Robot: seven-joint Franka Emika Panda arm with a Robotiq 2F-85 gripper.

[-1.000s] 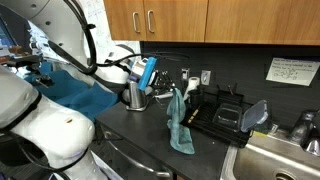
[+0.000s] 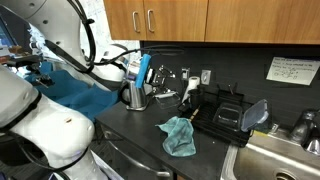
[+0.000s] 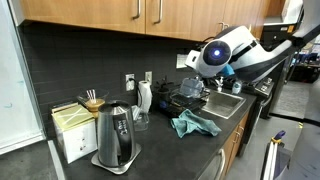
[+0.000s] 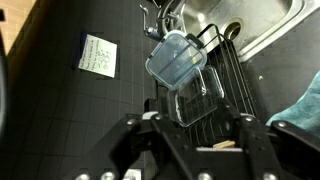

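A teal cloth (image 2: 179, 136) lies crumpled on the dark counter beside the dish rack. It also shows in the second exterior view as a loose heap (image 3: 195, 123), and its edge (image 4: 306, 108) enters the wrist view at the right. Above and behind the cloth hangs my gripper (image 2: 182, 91), clear of it. In the wrist view the dark fingers (image 4: 243, 127) are spread apart at the bottom, and no cloth shows between them.
The black dish rack (image 2: 222, 128) holds a clear container (image 4: 175, 58). The sink (image 2: 265, 165) lies to its right. A steel kettle (image 3: 117, 135) stands at the counter's other end. Bare counter lies in front of the cloth.
The cloth was hanging from my gripper about a second ago. Now it has dropped and lies on the counter, apart from the gripper, whose fingers have parted.
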